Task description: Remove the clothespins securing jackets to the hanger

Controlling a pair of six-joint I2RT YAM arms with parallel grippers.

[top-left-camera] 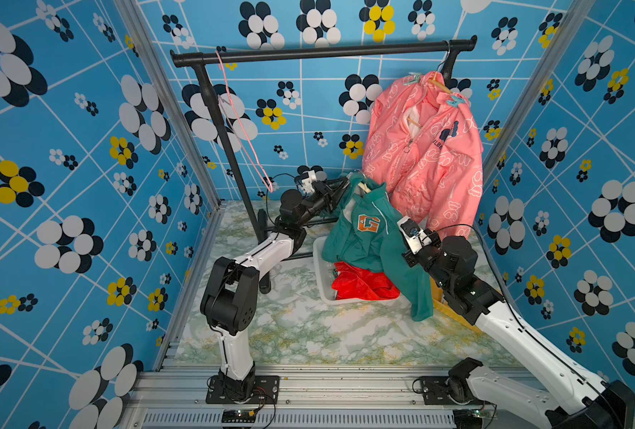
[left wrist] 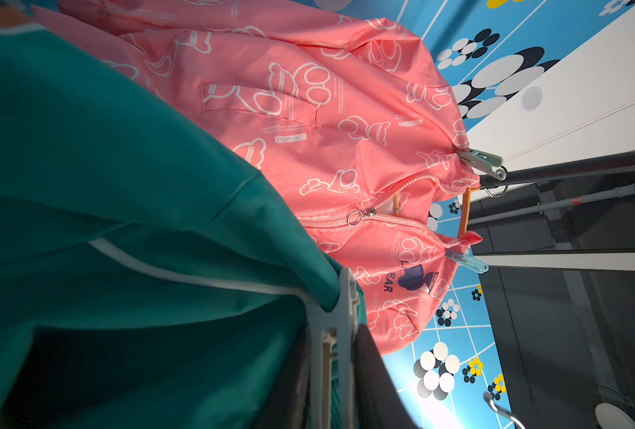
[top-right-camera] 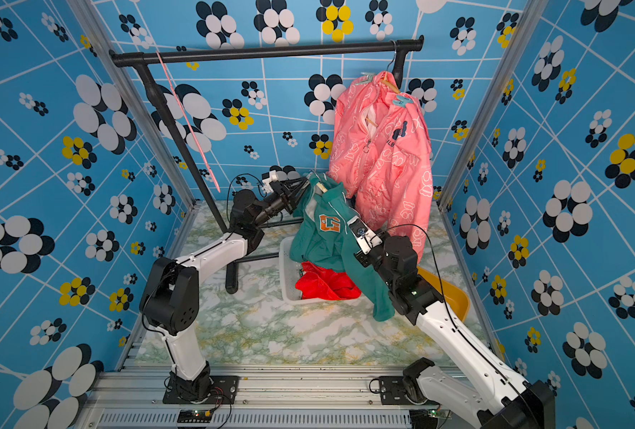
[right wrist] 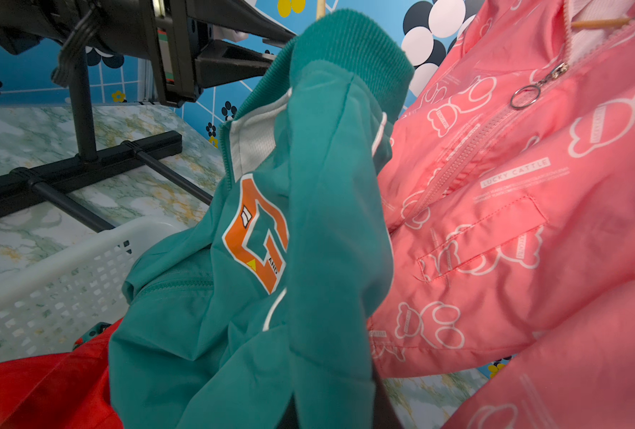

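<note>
The teal jacket [top-left-camera: 369, 223] sags over the white basket, a wooden hanger end showing at its collar. At its shoulder a pale clothespin [left wrist: 344, 314] grips the cloth. My left gripper stands part open there, fingers on either side of the pin's handles; whether both touch it is unclear. From the right wrist view, the left fingers [right wrist: 239, 65] are visibly apart beside the collar. My right gripper is shut on a fold of the teal jacket. The pink jacket [top-left-camera: 424, 150] hangs on the rack with clothespins [left wrist: 467, 260] at its shoulders.
Red cloth [top-left-camera: 364, 282] lies in the white basket [top-left-camera: 322, 275]. The black rack bar [top-left-camera: 317, 52] spans the back, with a pink hanger [top-left-camera: 242, 128] dangling at its left. A yellow container [top-right-camera: 449, 294] sits beneath the right arm. The front table is clear.
</note>
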